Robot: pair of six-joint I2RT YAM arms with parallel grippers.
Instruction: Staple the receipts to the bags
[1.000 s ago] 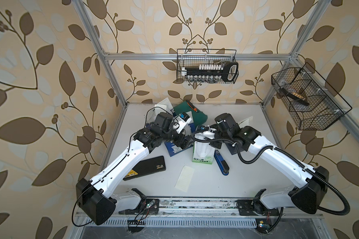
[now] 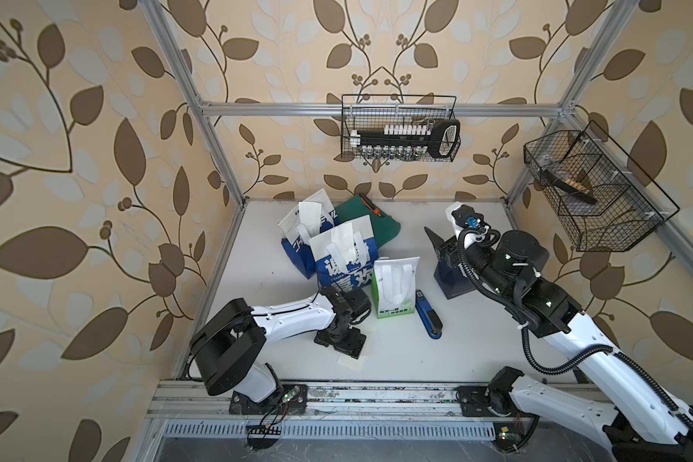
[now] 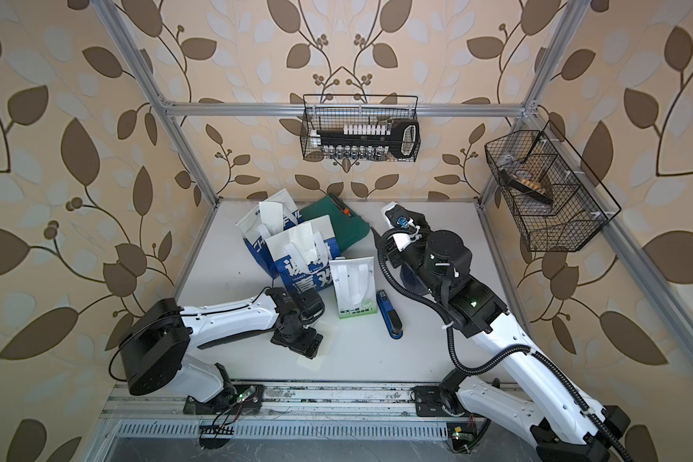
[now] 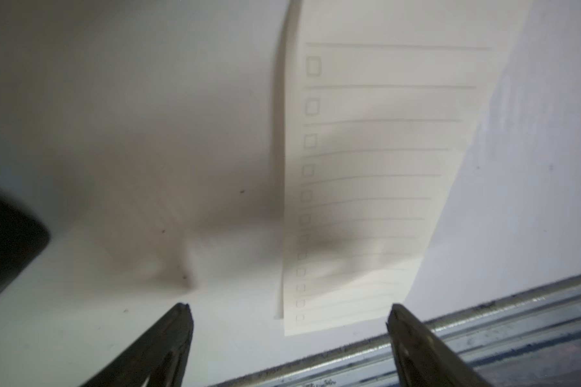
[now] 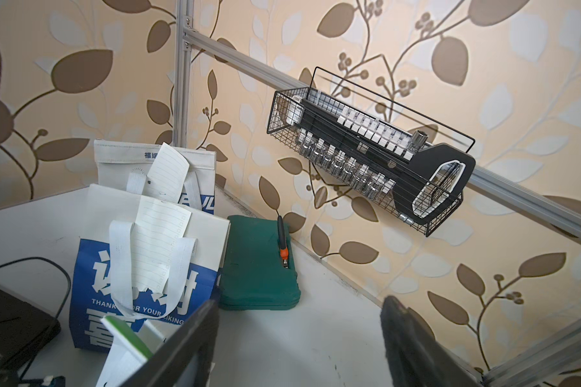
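My left gripper is open just above a lined paper receipt (image 4: 368,193) lying on the table near its front edge. My right gripper is open, raised on the right side, facing the back, nothing between its fingers. A white-and-green bag (image 2: 395,286) stands mid-table; a blue stapler (image 2: 428,314) lies right of it. Behind, two blue-and-white bags (image 5: 200,258) have papers (image 5: 155,238) on their fronts among the handles; whether these are stapled I cannot tell.
A green pad (image 5: 258,271) with an orange-and-black tool lies at the back. A black case (image 5: 13,322) lies at left. A dark object (image 2: 454,285) stands at right, partly hidden. Wire baskets (image 2: 400,127) hang on the frame above.
My left arm has swung down from beside the bags to the receipt near the front. My right arm has drawn back to the right and up from the white-and-green bag.
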